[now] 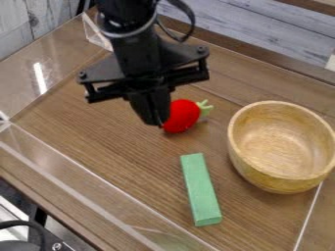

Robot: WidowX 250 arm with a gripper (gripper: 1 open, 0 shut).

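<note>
The dark arm and its gripper [147,98] hang over the upper middle of the wooden table, fingers pointing down. Just to the right of the fingertips lies a red object [181,116] with a small green top, like a strawberry or pepper. The gripper looks to be above and beside it; whether the fingers touch it is unclear, and their state is hard to make out.
A wooden bowl [279,147] sits at the right. A light green bar [201,188] lies lower middle. A black cable runs at the bottom left. The left and lower-left tabletop is clear.
</note>
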